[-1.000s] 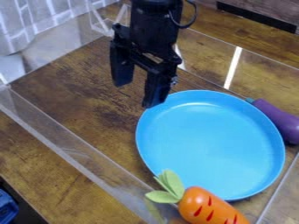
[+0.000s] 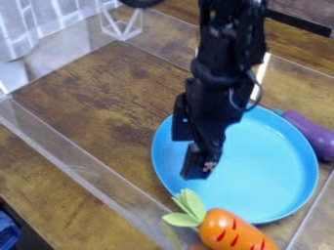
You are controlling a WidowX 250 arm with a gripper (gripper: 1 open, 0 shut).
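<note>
My dark gripper (image 2: 205, 146) reaches down from the top of the camera view and hangs over the left part of a round blue plate (image 2: 261, 190); whether it is open or shut is hard to tell, and I see no object clearly held. An orange toy carrot (image 2: 232, 233) with a pale green top lies at the plate's front edge. A purple toy eggplant (image 2: 312, 138) lies at the plate's back right.
A clear plastic rim runs along the left and front. Wooden surface (image 2: 92, 107) to the left is bare. A small blue object (image 2: 8, 232) sits at the lower left corner.
My gripper has moved from above the wooden surface behind the plate forward and lower over the blue plate. The carrot and eggplant look unmoved.
</note>
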